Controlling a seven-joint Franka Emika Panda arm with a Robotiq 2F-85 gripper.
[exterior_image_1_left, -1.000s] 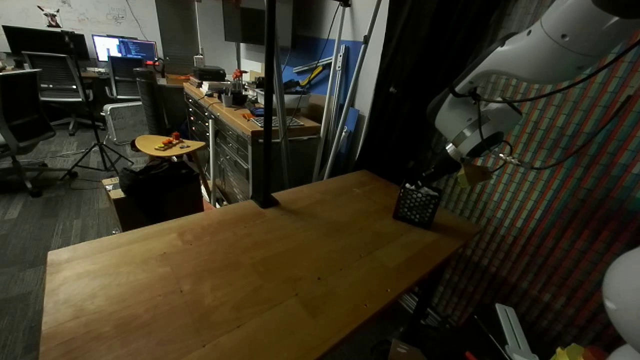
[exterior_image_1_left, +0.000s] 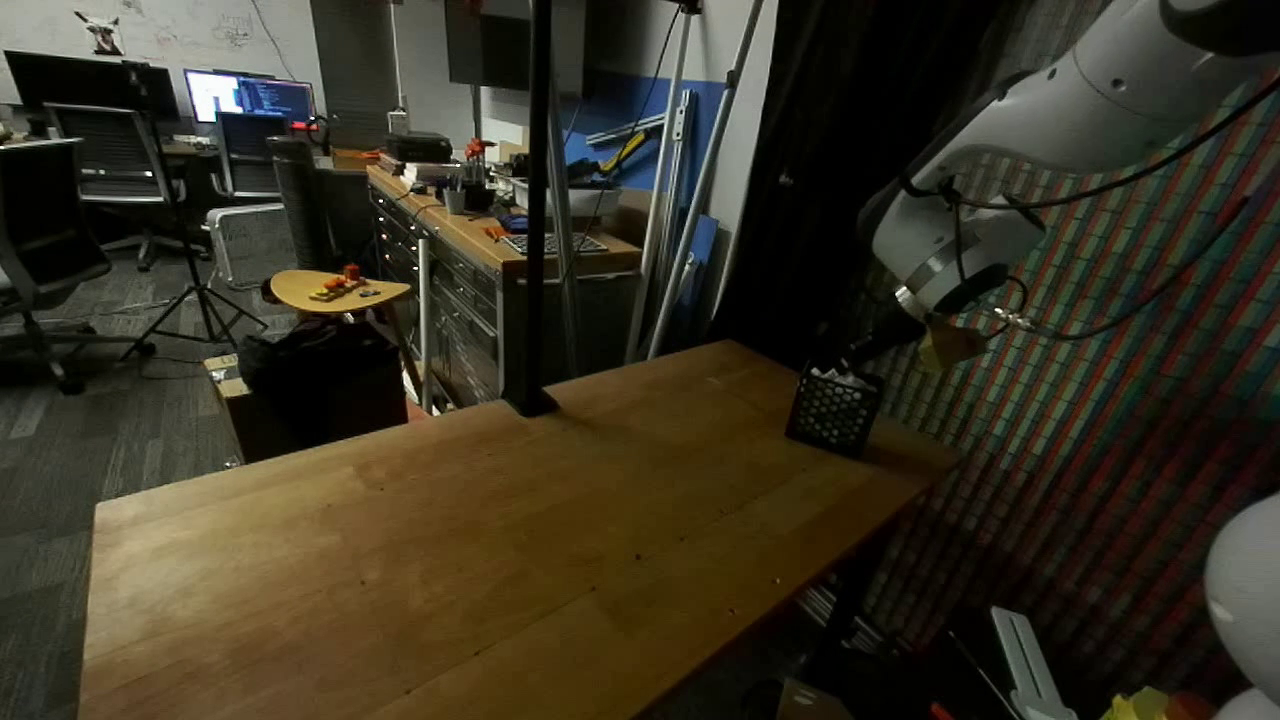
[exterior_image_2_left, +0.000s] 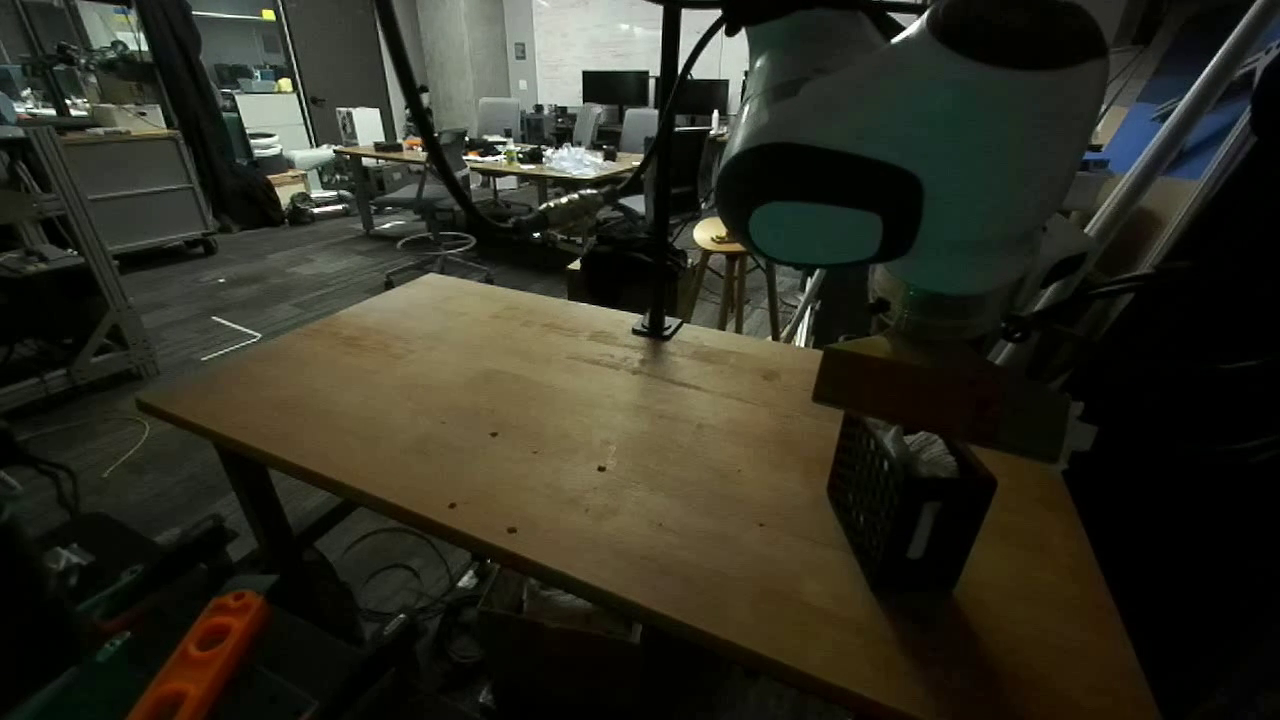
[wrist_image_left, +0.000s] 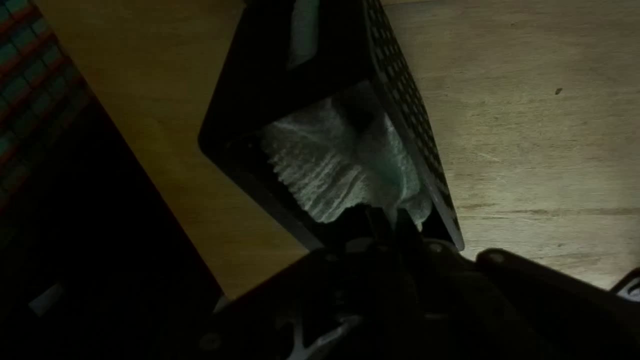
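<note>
A black basket (exterior_image_1_left: 833, 410) with perforated sides stands upright at the right end of the table. White crumpled cloth (wrist_image_left: 324, 162) lies inside it, with a ribbed edge showing in the wrist view. My gripper reaches into the basket's open top, close to one inner corner. Its dark fingers are nearly together, shut on a fold of the white cloth. Most of the cloth is still down in the basket. In exterior view 2 the wrist hides the fingers above the basket (exterior_image_2_left: 908, 510).
The wooden table (exterior_image_1_left: 480, 540) is bare apart from the basket. A black post (exterior_image_1_left: 536, 240) rises at its far edge. A patterned curtain (exterior_image_1_left: 1116, 360) hangs beyond the table's right end, close to the arm.
My arm has shifted very slightly, with the wrist a touch higher above the basket. The basket stands where it was.
</note>
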